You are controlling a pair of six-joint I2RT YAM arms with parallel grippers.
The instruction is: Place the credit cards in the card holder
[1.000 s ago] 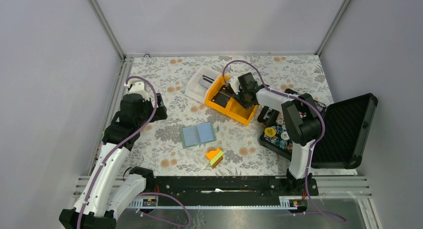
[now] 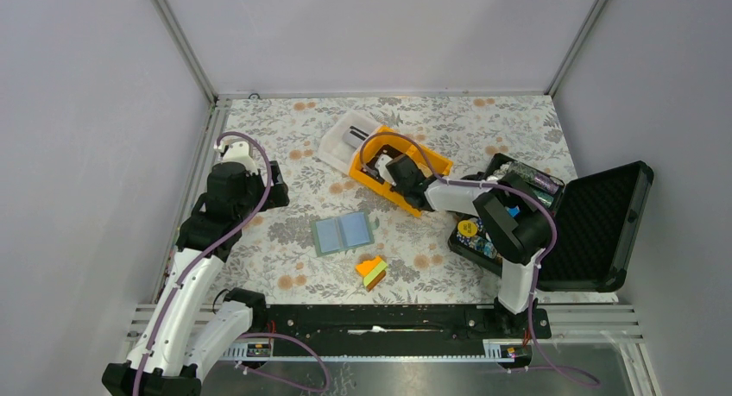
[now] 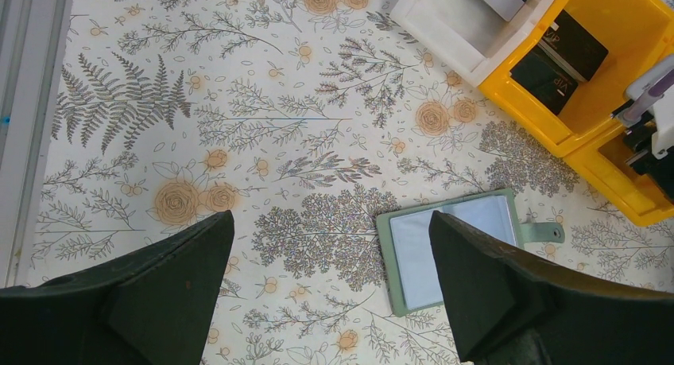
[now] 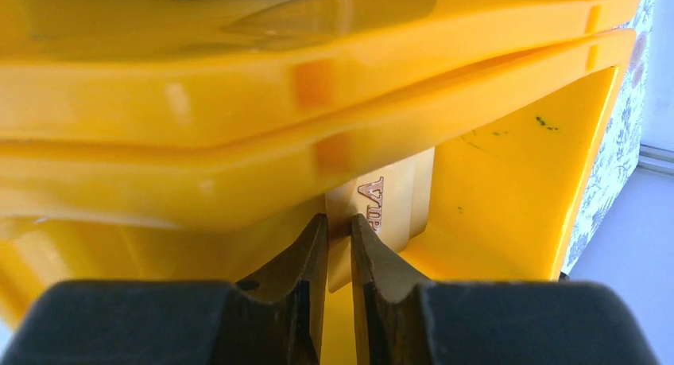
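Note:
My right gripper is down inside a yellow bin (image 2: 431, 159), its narrowly spaced fingertips at a tan VIP card (image 4: 397, 190); whether they grasp it is unclear. Dark VIP cards (image 3: 572, 47) lie in the neighbouring yellow compartment. A white bin (image 2: 337, 146) beside it holds further card-like pieces. An open card holder (image 2: 354, 229) with pale pockets and a green border lies on the floral table. My left gripper hangs open over the left side of the table, nothing between its fingers.
An open black case (image 2: 604, 228) with assorted items stands at the right. Small orange, green and brown pieces (image 2: 370, 270) lie below the holder. The table's left and back areas are mostly clear.
My right arm has moved toward the front-left, down over the yellow bins. The yellow bins look slightly shifted. The left arm is unchanged.

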